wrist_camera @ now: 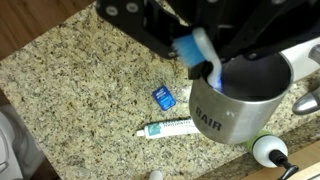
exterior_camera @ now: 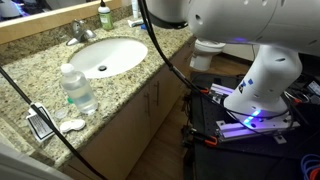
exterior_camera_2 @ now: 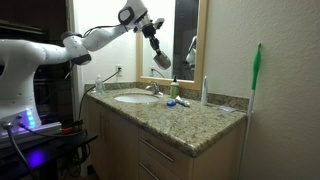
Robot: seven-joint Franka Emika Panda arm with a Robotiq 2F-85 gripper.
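High above the counter, my gripper [exterior_camera_2: 155, 43] is shut on a metal cup [exterior_camera_2: 161, 61], which hangs tilted in front of the mirror. In the wrist view the cup [wrist_camera: 235, 103] shows the letters BAIR on its side, and its mouth faces the camera. A toothbrush [wrist_camera: 197, 52] with blue and white bristles stands in it, head up. The dark fingers at the top of the wrist view come down to the cup's rim; their exact contact is hidden. Exterior view 1 shows only the arm, not the gripper.
On the granite counter [exterior_camera_2: 190, 122] lie a blue box [wrist_camera: 164, 97] and a toothpaste tube [wrist_camera: 168, 128]. A soap bottle [exterior_camera_2: 170, 87], the faucet [exterior_camera_2: 153, 91] and a white upright bottle [exterior_camera_2: 205, 92] stand there too. The sink [exterior_camera: 110, 57] is empty.
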